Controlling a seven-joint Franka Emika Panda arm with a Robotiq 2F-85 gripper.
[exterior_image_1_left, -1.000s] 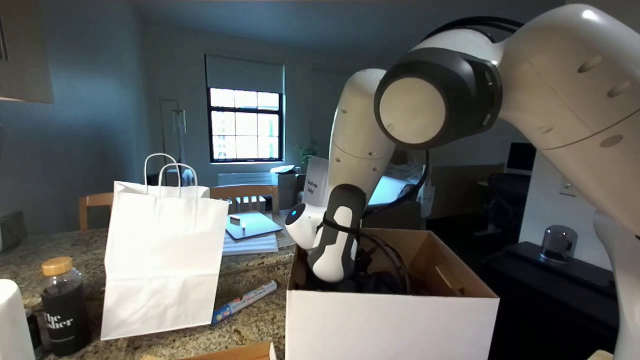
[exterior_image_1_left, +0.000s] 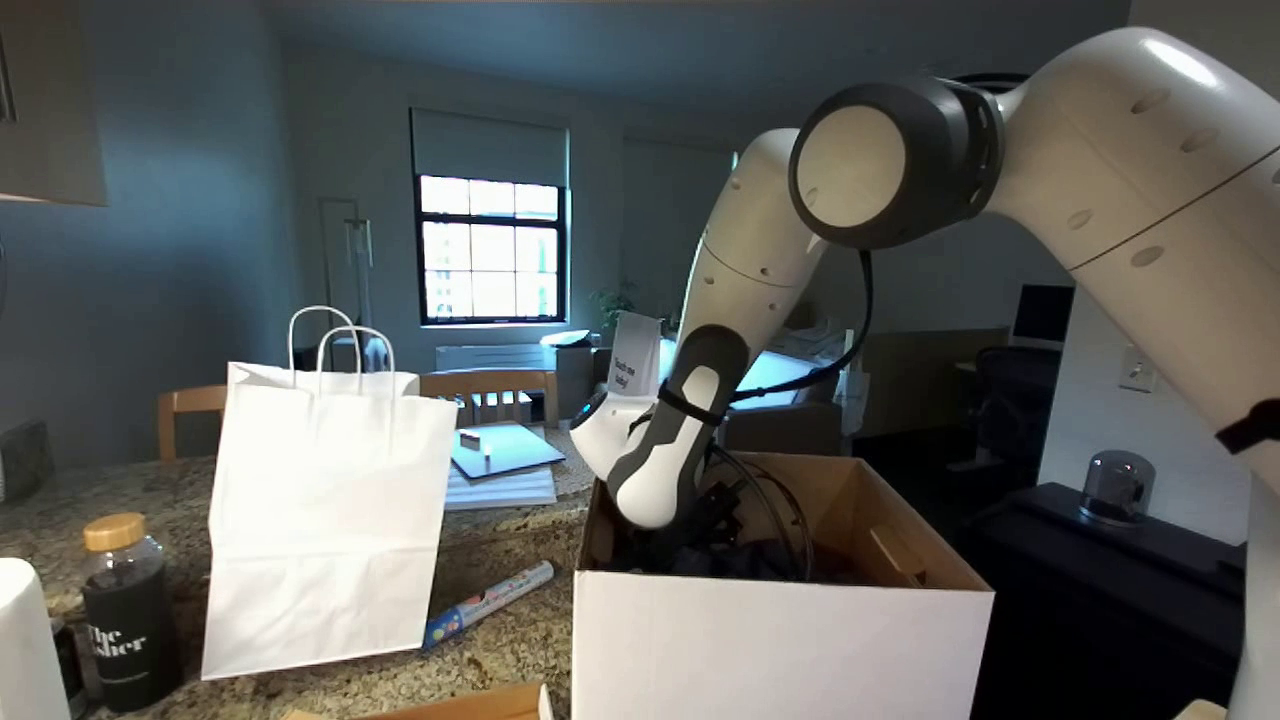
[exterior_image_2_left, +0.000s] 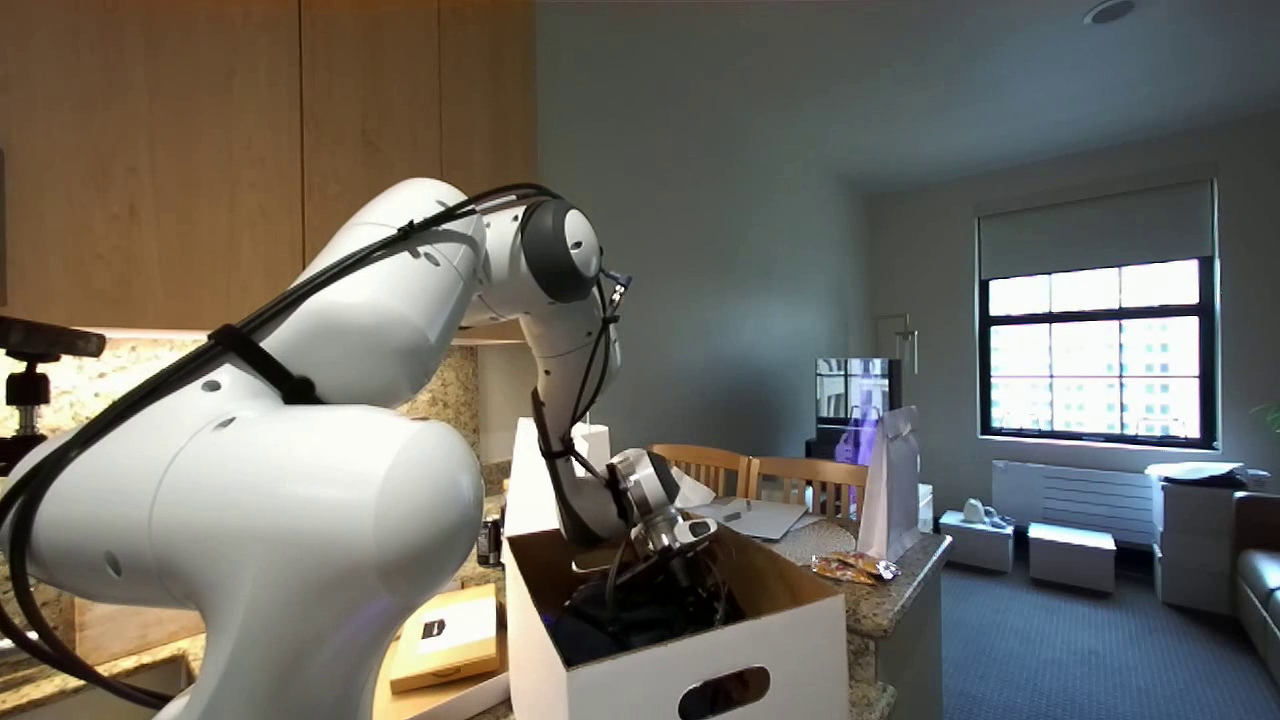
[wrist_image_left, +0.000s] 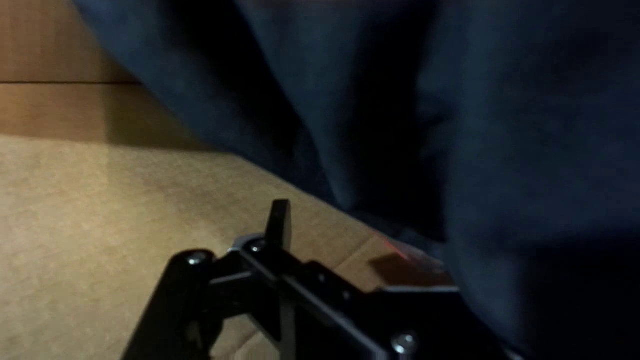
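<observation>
My gripper (exterior_image_2_left: 686, 576) is inside the open cardboard box (exterior_image_2_left: 708, 658), pointing down among dark contents. In the wrist view, one black finger (wrist_image_left: 278, 225) stands clear over the bare cardboard, and the fingers are open. Dark navy cloth (wrist_image_left: 372, 120) fills the upper and right parts of that view, close to the camera, and covers the other finger. Whether the cloth touches that hidden finger cannot be told. In exterior view 1 the box (exterior_image_1_left: 780, 636) has a white front wall, and dark cloth shows just inside its rim.
Left of the box, a white paper bag (exterior_image_1_left: 330, 528) stands on the granite counter, with a blue-and-white tube (exterior_image_1_left: 489, 604) between them. A bottle with a wooden lid (exterior_image_1_left: 126, 612) is farther left. Beside the box lies a smaller yellow box (exterior_image_2_left: 446, 642). The box walls surround my hand.
My hand has risen a little and tilted, staying within the box. The upper arm links have shifted right in exterior view 1. The box has moved very slightly.
</observation>
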